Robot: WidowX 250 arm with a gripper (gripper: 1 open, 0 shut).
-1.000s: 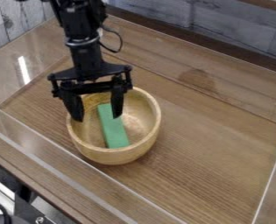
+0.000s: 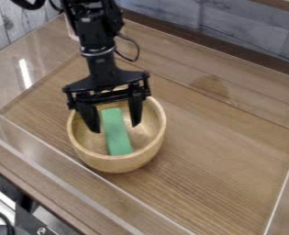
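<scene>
A green oblong block [image 2: 116, 137] lies lengthwise inside a round cream bowl [image 2: 116, 159] at the centre left of the camera view. My black gripper [image 2: 106, 106] hangs over the upper part of the bowl, its two dark fingers spread open to either side of the block's upper end. I cannot tell whether the fingertips touch the bowl or the block.
The wooden table [image 2: 220, 138] is clear to the right and behind the bowl. A pale wall edge runs along the back right, and the table's near left edge shows at the lower left, with a dark cable below it.
The gripper has shifted slightly right. The bowl and block look slightly shifted at most.
</scene>
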